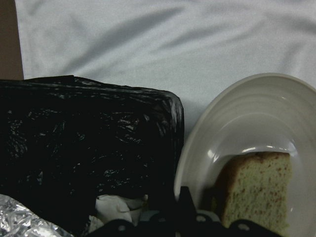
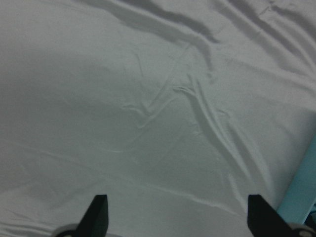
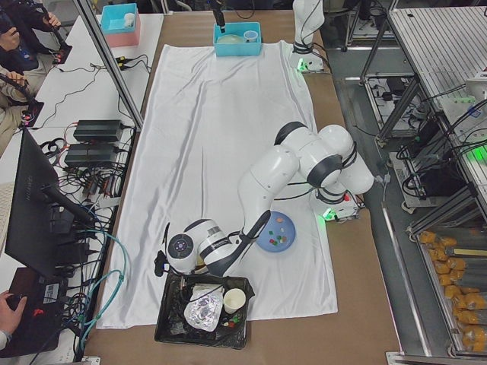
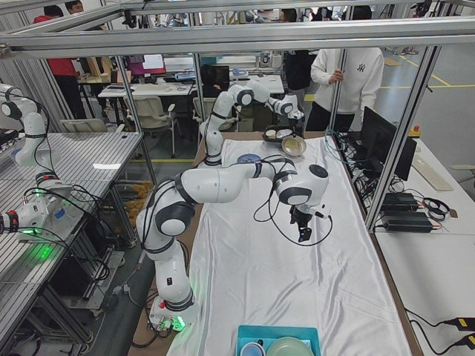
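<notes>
My left gripper is shut on the rim of a cream bowl [image 1: 247, 113], which holds a slice of bread [image 1: 254, 192]. It is at the back edge of a black-lined bin [image 1: 89, 128], with the bowl mostly hidden by the arm in the camera left view. Crumpled foil [image 3: 204, 308], a white cup [image 3: 234, 300] and small coloured bits are inside the bin. My right gripper stands open above bare white cloth, nothing between its fingers.
A blue plate [image 3: 275, 232] with small coloured pieces lies right of the left arm. A blue box [image 3: 228, 49] with dishes stands at the far end. The middle of the cloth is clear. A monitor and cables line the left side.
</notes>
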